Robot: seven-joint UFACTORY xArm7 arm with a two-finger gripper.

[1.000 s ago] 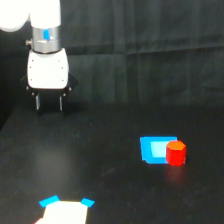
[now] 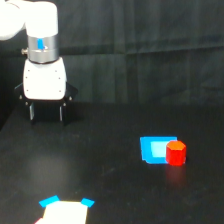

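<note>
My gripper (image 2: 47,114) hangs over the table's far left with its two dark fingers wide apart and nothing between them. A small red block with a many-sided outline (image 2: 176,153) sits at the right, far from the gripper. It overlaps the right side of a blue square (image 2: 147,144) with a pale centre; whether it rests on that square or just in front, I cannot tell. At the bottom left, a white piece with blue corners (image 2: 65,213) is cut off by the frame's lower edge.
A bit of red (image 2: 40,220) shows beside the white piece at the bottom edge. The dark table (image 2: 100,155) is bare through the middle, between the gripper and the blue square. A dark curtain (image 2: 140,50) hangs behind.
My gripper has come a little lower or nearer to the camera, and its fingers appear farther apart. The red block, blue square and white piece have stayed put.
</note>
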